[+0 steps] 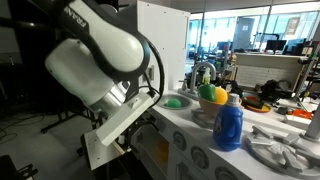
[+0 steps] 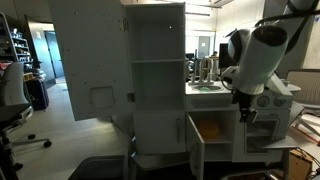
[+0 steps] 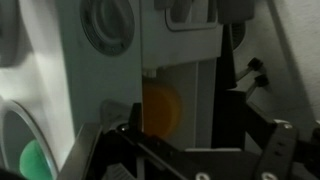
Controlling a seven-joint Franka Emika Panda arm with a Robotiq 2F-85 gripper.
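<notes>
My gripper stands open in the wrist view, its dark fingers spread along the bottom edge with nothing visible between them. Ahead of it, inside an open lower cabinet, is an orange rounded object. The second exterior view also shows this orange object, behind an open cabinet door. There the gripper hangs in front of the counter, right of the open compartment and higher than the orange object. In the first exterior view the large white arm hides much of the left side.
The sink holds a green item. On the counter stand a blue bottle and a bowl of toy food, near toy stove burners. A tall white cabinet has its large door open.
</notes>
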